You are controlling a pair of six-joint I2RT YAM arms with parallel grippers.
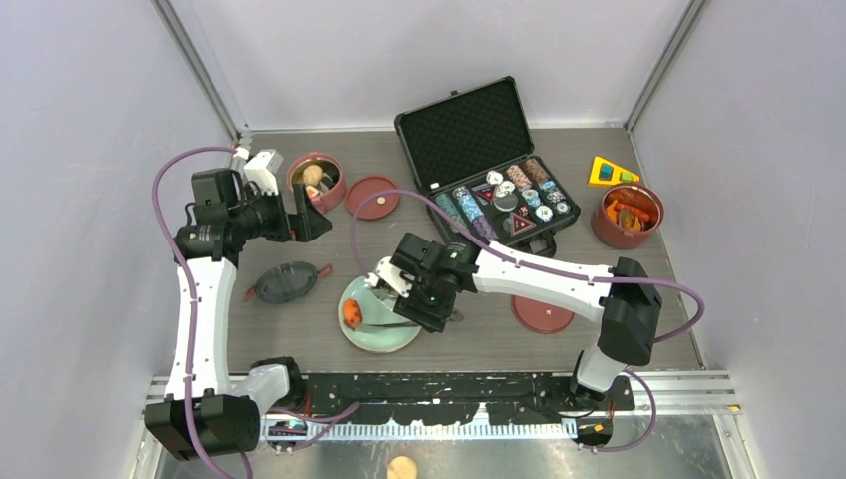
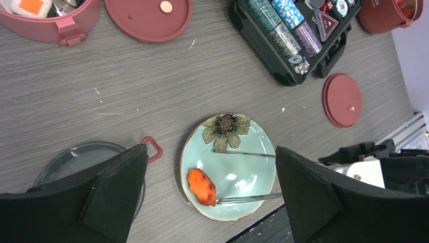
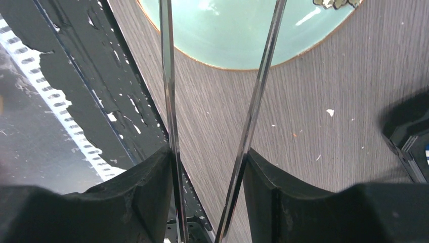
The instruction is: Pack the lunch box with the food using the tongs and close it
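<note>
On the pale green plate lies a piece of orange food, near its left edge. Metal tongs reach over the plate from the right; one tip is close beside the food, and whether it touches cannot be told. My right gripper stands open with the tongs' two spread arms between its fingers, one against each. Up by the left pot, my left gripper is open and empty. That pot contains several foods. More orange food fills the right pot.
A dark dish with red handles sits left of the plate. Red lids lie on the table, one beside the left pot, another right of the plate. An open chip case and a yellow toy occupy the back.
</note>
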